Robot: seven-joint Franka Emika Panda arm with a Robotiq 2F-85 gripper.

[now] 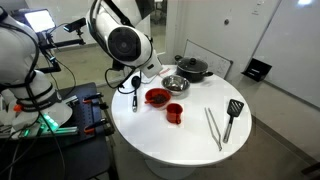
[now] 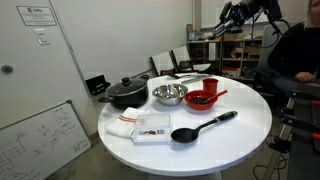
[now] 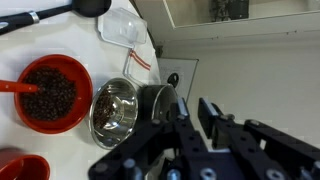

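My gripper is raised well above the table, its dark fingers close together in the wrist view. I cannot make out whether anything sits between them. Below it, a red bowl [image 3: 33, 122] holds dark beans [image 3: 54, 92], with a red utensil handle [image 3: 12, 87] reaching over its rim. Beside that bowl stands a silver bowl [image 3: 128, 127] with some dark bits inside. A red mug [image 1: 174, 114] is upright near the middle of the round table. The black ladle [image 2: 185, 135] lies flat by the table's edge.
A lidded black pot [image 2: 127, 93] stands behind the silver bowl, near a clear container [image 2: 153, 128] and a white towel [image 2: 122, 123]. A black spatula [image 1: 235, 107] and tongs [image 1: 213, 127] lie at one side. The white table's [image 1: 185, 150] front part is bare.
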